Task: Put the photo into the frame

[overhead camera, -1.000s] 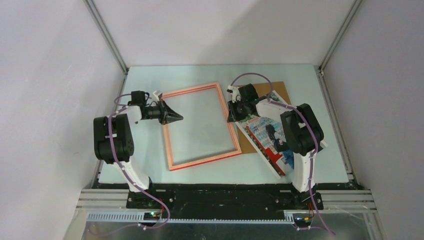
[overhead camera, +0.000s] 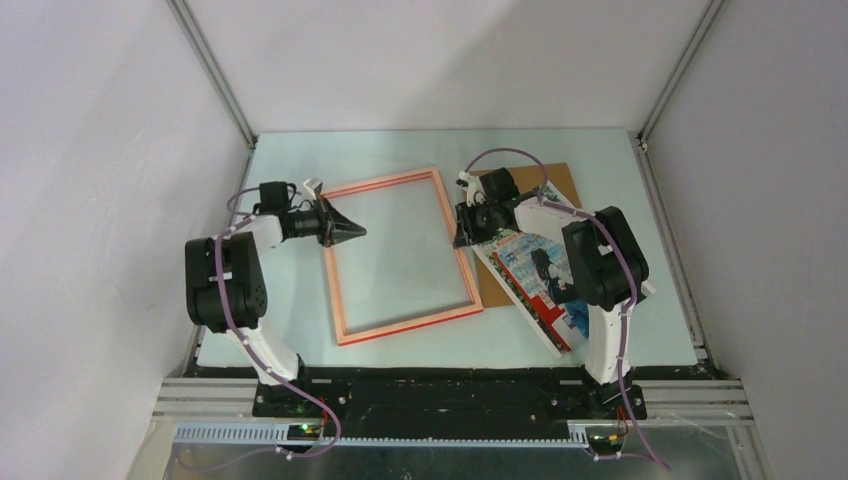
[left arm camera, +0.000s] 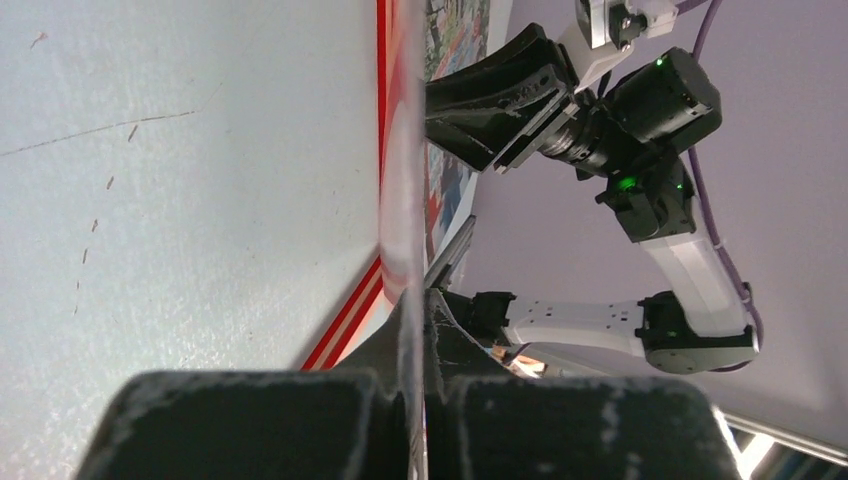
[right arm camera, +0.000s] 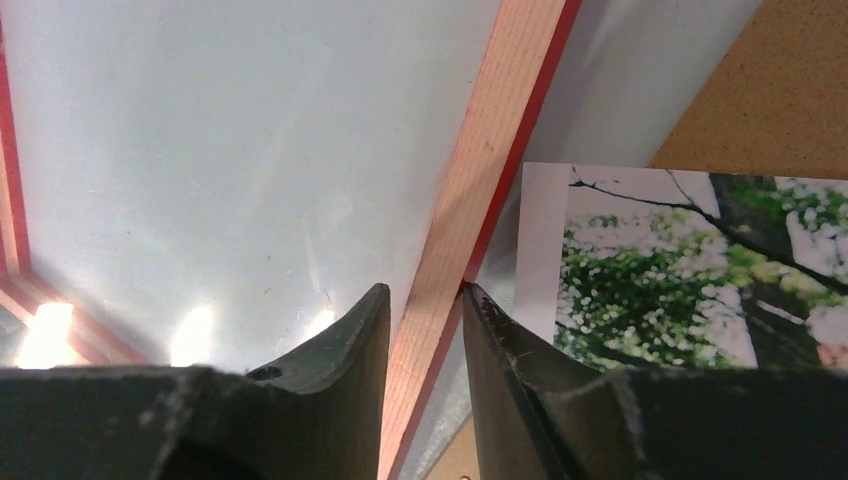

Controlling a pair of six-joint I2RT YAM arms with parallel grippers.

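The empty pink-and-red photo frame (overhead camera: 340, 290) lies in the middle-left of the table. My left gripper (overhead camera: 343, 230) is shut above its left side; a thin, clear plastic sheet shows edge-on between its fingers. My right gripper (overhead camera: 460, 238) is part open at the frame's right rail (right arm camera: 470, 190), its fingertips either side of the rail or resting on it; whether they grip it I cannot tell. The photo (overhead camera: 530, 285) lies beside the frame on the right, partly under the right arm, its foliage corner (right arm camera: 660, 270) next to the rail in the right wrist view.
A brown board (overhead camera: 550, 175) lies under the photo on the right. White table (overhead camera: 400, 148) is clear along the back and front. Walls stand on both sides.
Very little differs: my right gripper has shifted very slightly downward in the top view, and the left arm has moved slightly left. The photo looks unchanged, but the frame has shifted very slightly toward the front.
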